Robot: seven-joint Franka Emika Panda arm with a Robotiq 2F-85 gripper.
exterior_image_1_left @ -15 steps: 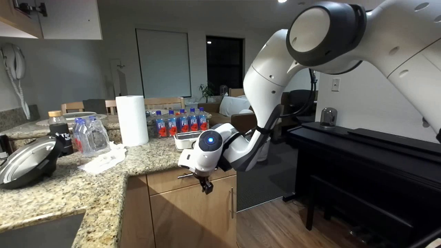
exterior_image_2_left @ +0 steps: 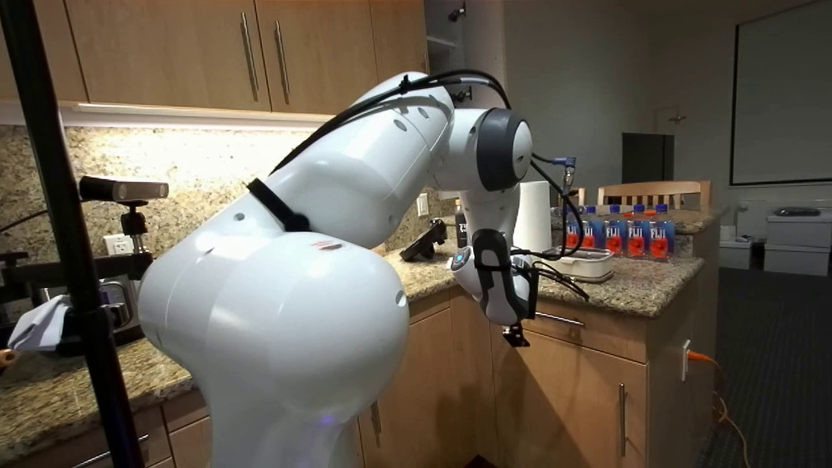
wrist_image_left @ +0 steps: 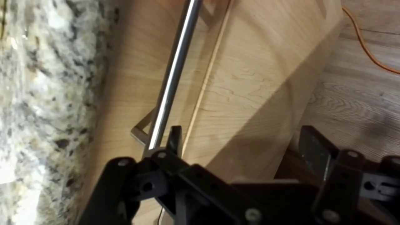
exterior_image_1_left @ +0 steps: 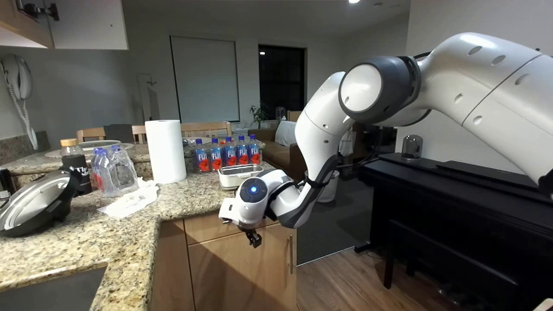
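My gripper stands open in the wrist view, with no object between its fingers. Its left fingertip [wrist_image_left: 174, 139] appears just beside the lower end of a metal drawer handle [wrist_image_left: 170, 82]; whether they touch, I cannot tell. The handle passes left of the fingers, not between them. In exterior view 2 the gripper [exterior_image_2_left: 515, 337] hangs in front of the wooden cabinet, near the left end of the drawer handle [exterior_image_2_left: 559, 318]. The drawer front [exterior_image_2_left: 600, 331] looks flush with the cabinet. Exterior view 1 has the gripper [exterior_image_1_left: 254, 239] below the counter edge.
The granite counter [exterior_image_1_left: 194, 201] overhangs close to the handle. On it are a white container [exterior_image_1_left: 233, 179], a paper towel roll [exterior_image_1_left: 166, 152] and several bottles [exterior_image_1_left: 229, 153]. The cabinet door below has an upright handle [exterior_image_1_left: 291, 254]. An orange cable [wrist_image_left: 365, 47] lies on the floor.
In exterior view 1 my hand has shifted left and a little down, and the upper arm has lowered. The drawer handle is now more hidden behind the hand. Objects on the counter have not moved.
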